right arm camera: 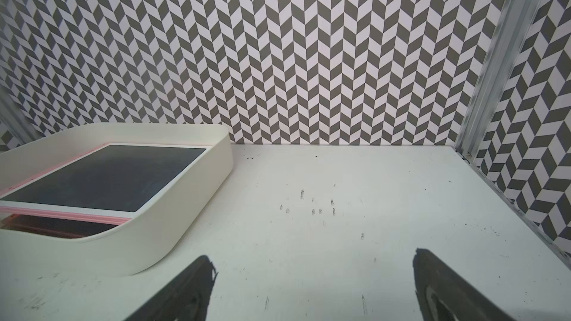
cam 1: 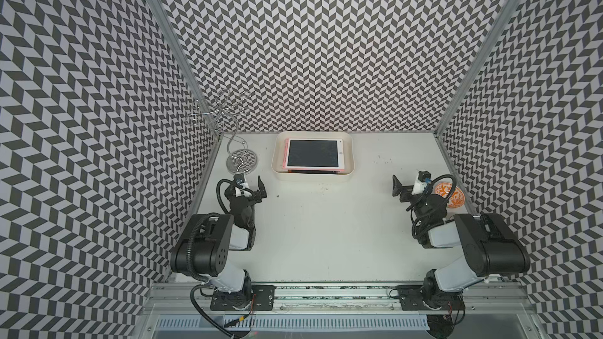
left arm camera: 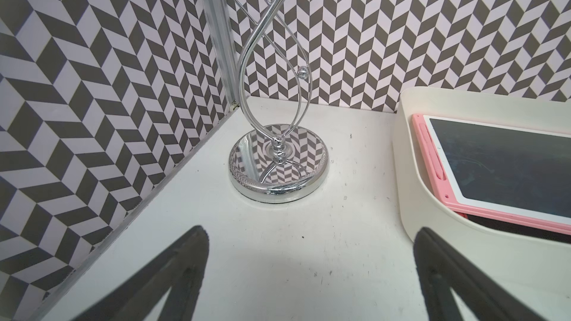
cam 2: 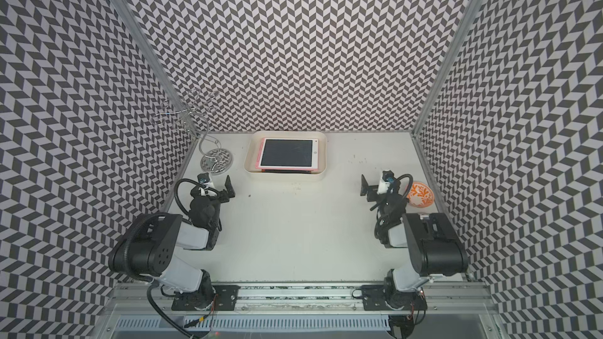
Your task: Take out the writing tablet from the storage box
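The writing tablet [cam 1: 312, 153], pink-edged with a white frame and dark screen, lies face up inside the cream storage box [cam 1: 280, 174] at the back of the table. In the left wrist view the tablet [left arm camera: 505, 160] appears at the right, resting over something dark in the box. My left gripper is open, its fingers wide apart, in front and left of the box [left arm camera: 405, 160]. To the right of the box, my right gripper also stands open and empty. In the right wrist view the tablet [right arm camera: 107, 178] shows at the left.
A silver metal stand [left arm camera: 279, 163] with a round mirror-like base is left of the box. An orange patterned disc [cam 2: 421, 195] lies beside the right arm. Bare table [cam 1: 333, 232] stretches between the arms; patterned walls close off the back and sides.
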